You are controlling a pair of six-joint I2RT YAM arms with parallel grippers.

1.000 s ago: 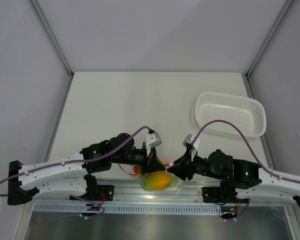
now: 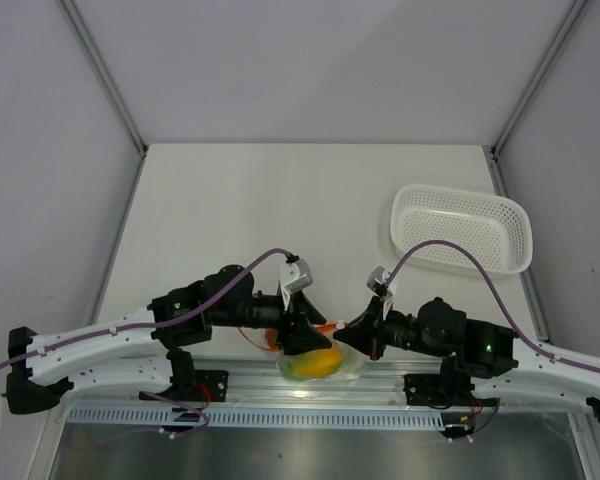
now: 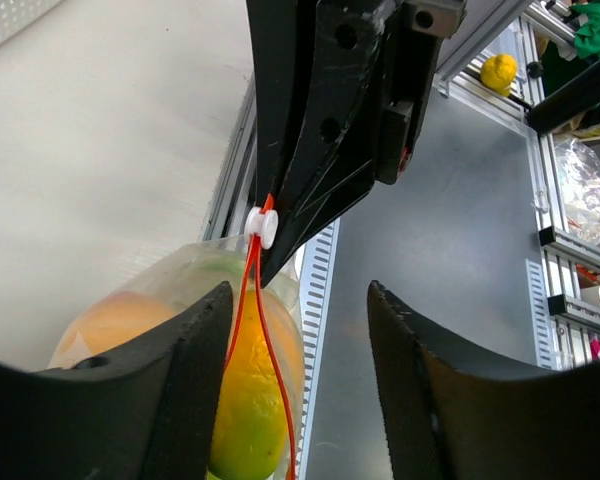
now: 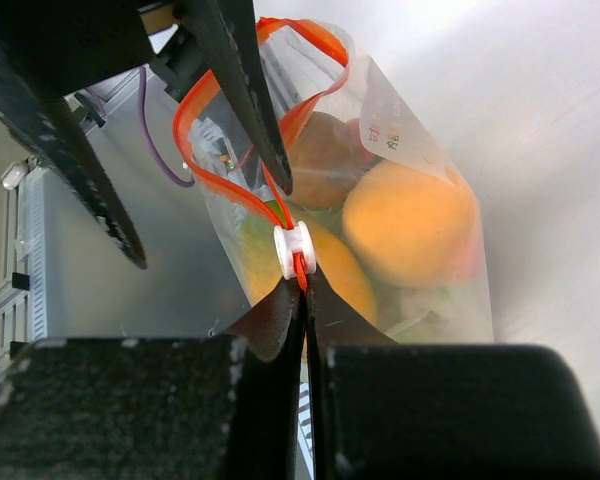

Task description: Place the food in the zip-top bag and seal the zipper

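Observation:
The clear zip top bag (image 4: 420, 130) lies at the table's front edge, its orange-rimmed mouth gaping in the right wrist view. Inside are a yellow-green mango (image 3: 248, 430), an orange round fruit (image 4: 410, 222) and a brownish one (image 4: 325, 160). A white slider (image 4: 294, 250) sits at one end of the orange zipper (image 3: 270, 365). Just beyond the slider, my right gripper is shut on the zipper's thin end. My left gripper stands open over the mouth beside the slider, with its fingers (image 4: 265, 125) apart and the zipper strips passing near one of them.
A white perforated basket (image 2: 460, 228) stands empty at the right of the table. The white tabletop (image 2: 270, 210) behind the arms is clear. A metal rail (image 2: 260, 415) runs along the front edge, close to the bag. Both arms crowd the bag.
My left gripper has opened from shut and shifted slightly left. The right gripper's fingers, apart a second ago, have come together at the zipper's end. The bag lies in about the same place.

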